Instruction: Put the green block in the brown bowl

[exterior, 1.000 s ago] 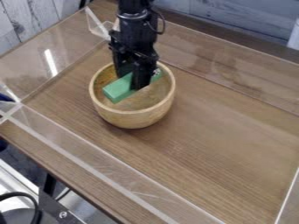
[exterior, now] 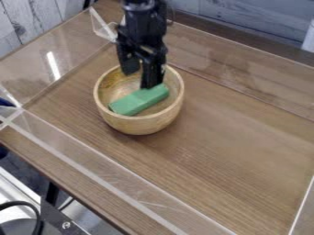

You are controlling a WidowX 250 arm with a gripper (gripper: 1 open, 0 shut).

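Observation:
The green block (exterior: 139, 99) lies in the brown bowl (exterior: 145, 123), resting across its near part. Behind and above it, over the bowl's far side, is my black gripper (exterior: 141, 64). Its two fingers stand apart, one on the left and one on the right, with nothing held between them. The block's upper face shows, except where the right finger's tip hides a little of it near the right end. The gripper looks slightly blurred.
The wooden table (exterior: 221, 156) is bare to the right of the bowl and in front of it. Black cables (exterior: 35, 216) lie at the lower left corner, beyond the table's left edge.
My gripper has opened and moved up and back from the block. The block, earlier tilted between the fingers, now lies lower in the bowl.

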